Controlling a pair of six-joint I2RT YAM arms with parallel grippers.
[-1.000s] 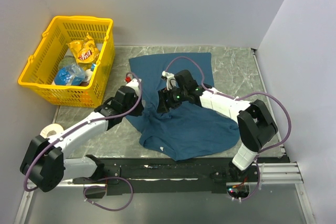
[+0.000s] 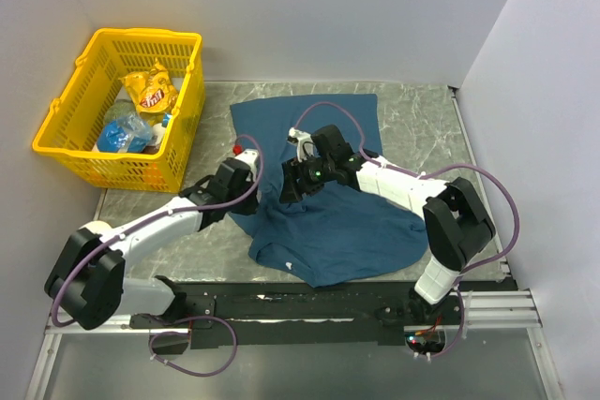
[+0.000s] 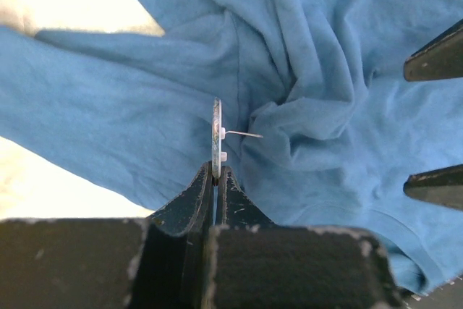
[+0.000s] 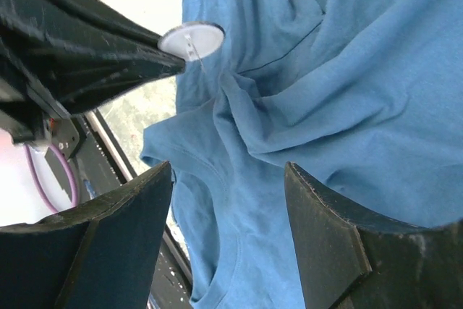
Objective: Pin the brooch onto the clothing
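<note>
Seen edge-on in the left wrist view is the round brooch [image 3: 216,135], with my left gripper shut on its edge. Its thin pin [image 3: 244,134] sticks out towards a raised fold of the blue clothing [image 3: 304,132]; whether the tip touches the cloth I cannot tell. In the right wrist view the brooch [image 4: 192,40] shows as a pale disc with its pin pointing at the clothing [image 4: 289,117]. My right gripper is open over the raised folds, with no cloth visibly pinched between its fingers.
A yellow basket [image 2: 117,170] holding a chip bag [image 2: 150,89] and a blue package [image 2: 125,134] stands at the back left. A pale round roll [image 2: 94,228] is partly hidden behind the left arm. Bare tabletop [image 2: 422,119] shows at the right.
My left gripper has shifted slightly to the right with the brooch, closer to the right gripper. The right arm and the clothing look unchanged.
</note>
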